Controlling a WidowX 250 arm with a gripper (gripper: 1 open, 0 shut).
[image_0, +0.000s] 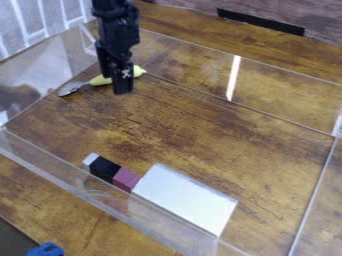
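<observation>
My black gripper hangs at the upper left of the camera view, open, low over a yellow-green elongated object that it partly hides. A small silver utensil, perhaps a spoon or knife, lies just left of that object on the wooden surface.
Clear plastic walls enclose the wooden work area. A cleaver-like item with a white blade and black and maroon handle lies near the front. A blue object sits at the bottom left corner. The middle is clear.
</observation>
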